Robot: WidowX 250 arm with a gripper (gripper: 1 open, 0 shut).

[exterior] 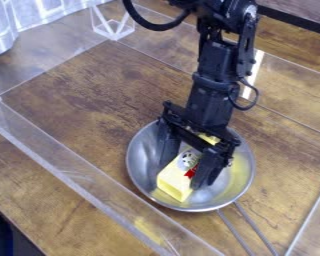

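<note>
A metal pan (144,160) with wire handles sits on the wooden table in the lower centre. In it lies a yellow block (176,182), with a small white and black object (190,159) and a bit of red beside it. My black gripper (192,153) reaches down from above into the pan, open, its fingers around or over these objects. The gripper partly hides what lies in the pan, so I cannot tell whether it touches them.
A clear plastic edge (61,156) runs diagonally along the left and lower side. A white wire-like stand (112,25) stands at the back. The wooden table (89,90) is clear to the upper left.
</note>
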